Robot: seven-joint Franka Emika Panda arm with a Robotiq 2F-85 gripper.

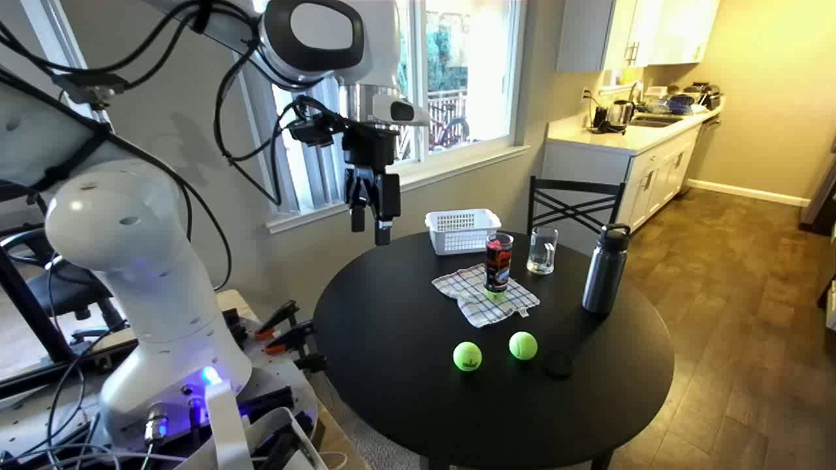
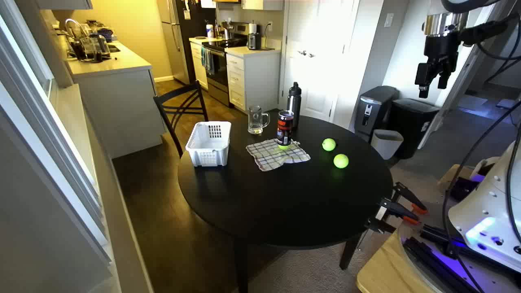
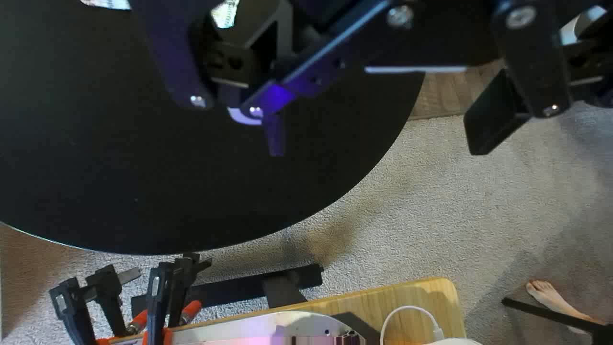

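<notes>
My gripper [image 1: 370, 227] hangs open and empty, high above the near-left side of the black round table [image 1: 407, 399]. In the wrist view its fingers [image 3: 495, 114] stand wide apart, with table and carpet below. Two tennis balls, one [image 1: 467, 356] left of the other [image 1: 523, 345], lie on the bare tabletop. A checkered cloth [image 1: 474, 307] is spread behind them. On it stands a dark can-patterned glass [image 1: 498, 265] with red showing at its top and yellow-green at its foot. Behind are a white basket [image 2: 209, 141], seemingly empty, and a clear mug [image 1: 542, 252].
A tall dark bottle [image 1: 605, 270] stands at the table's right side, with a small dark disc [image 1: 558, 364] nearer. Clamps [image 2: 398, 212] grip the robot's bench by the table edge. A chair [image 1: 576, 205] stands behind. The table's front half is mostly clear.
</notes>
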